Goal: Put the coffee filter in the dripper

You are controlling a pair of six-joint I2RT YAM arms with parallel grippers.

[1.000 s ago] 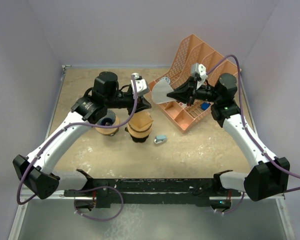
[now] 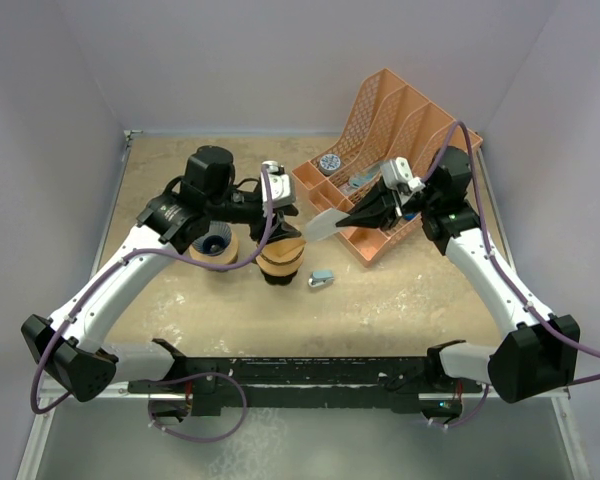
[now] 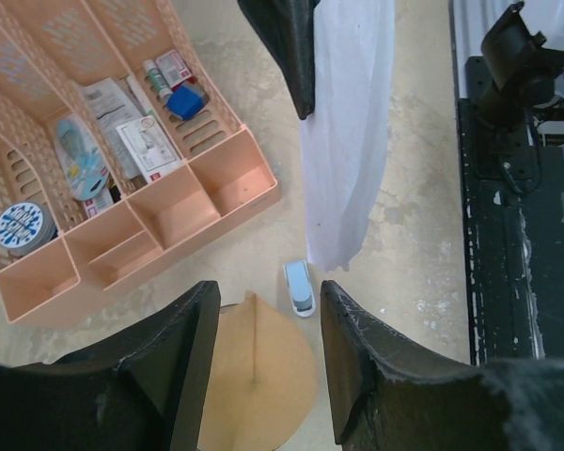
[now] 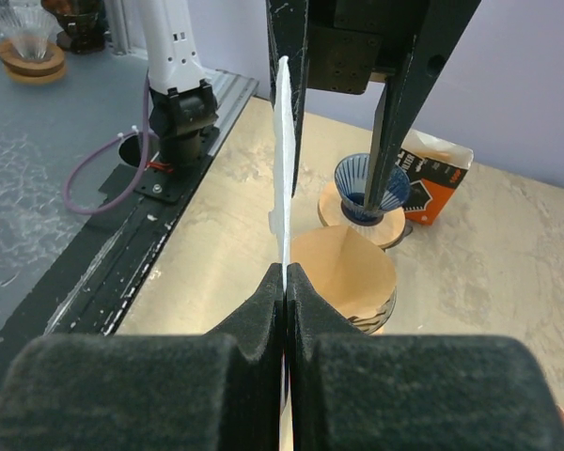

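Note:
A thin white paper filter (image 2: 326, 222) (image 3: 343, 141) (image 4: 282, 169) hangs upright from my right gripper (image 2: 365, 212), whose fingers are shut on it. My left gripper (image 2: 282, 232) stands open just left of the filter, above an open brown paper cone (image 3: 244, 376) (image 4: 343, 268) on a dark stand. Left of it, the blue ribbed dripper (image 2: 213, 243) (image 4: 376, 183) rests on a wooden ring, partly hidden by the left arm in the top view.
An orange slotted organizer (image 2: 375, 242) with small items fills the back right. A small light-blue object (image 2: 321, 277) lies to the right of the cone. The front of the table is clear.
My right gripper has swung round and shifted slightly toward the front, carrying the filter lower in the top view and more edge-on. The left gripper has moved slightly left and toward the front.

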